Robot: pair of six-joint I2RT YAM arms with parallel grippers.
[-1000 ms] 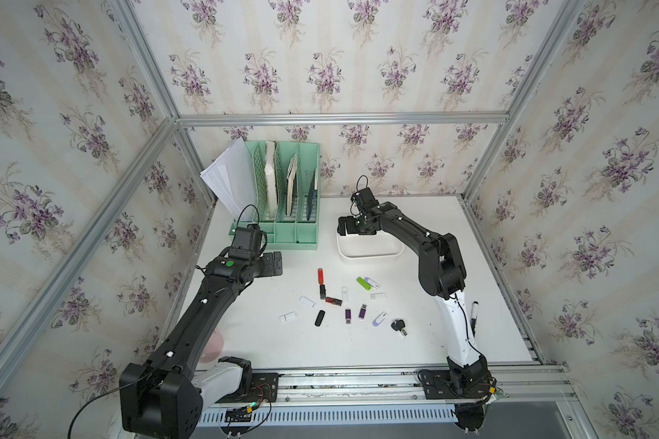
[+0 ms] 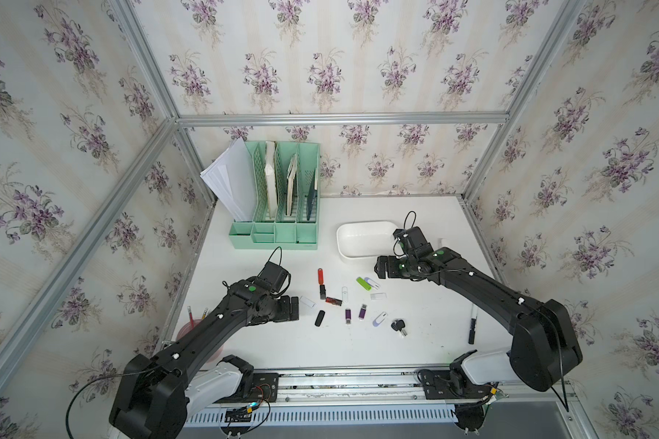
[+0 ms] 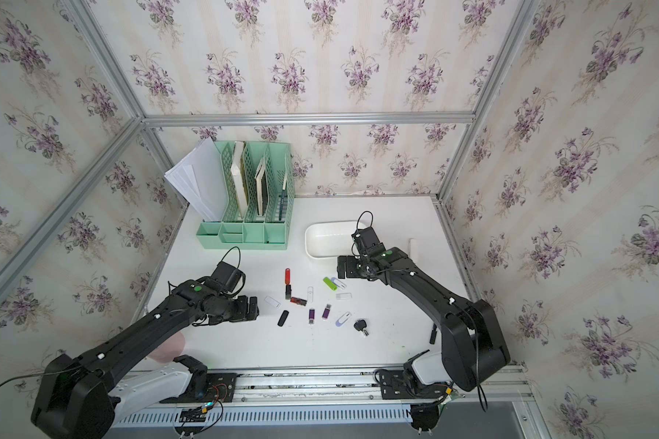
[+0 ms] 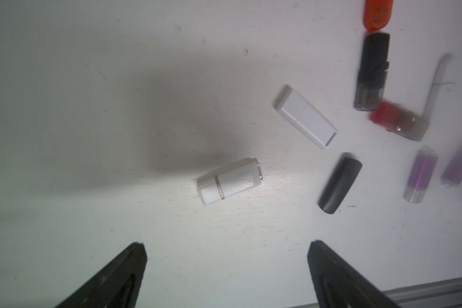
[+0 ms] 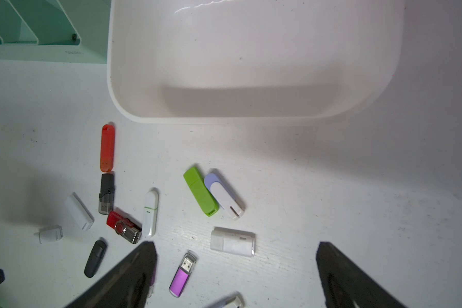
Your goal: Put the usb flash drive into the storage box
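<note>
Several flash drives lie scattered on the white table. In the left wrist view a white drive with a gold band (image 4: 230, 182) rests ahead of my left gripper, which stands open and empty. A plain white drive (image 4: 307, 117) and a black one (image 4: 340, 183) lie to its right. My right gripper is open too, with nothing between its fingers, just in front of the white storage box (image 5: 225, 121). Below it in the right wrist view show a green drive (image 5: 200, 191), a blue-white one (image 5: 224, 197) and a clear-capped white one (image 5: 232, 242). The visible box floor is bare.
A green file organizer (image 2: 293, 237) with papers and books stands at the back left. A dark key-like object (image 2: 398, 326) lies near the front right, and a marker (image 2: 472, 329) farther right. Table space right of the drives holds a black marker.
My left gripper has come forward from beside the organizer to over the front-left drives, covering the nearest white one. The right gripper has moved from above the box toward the front right.
</note>
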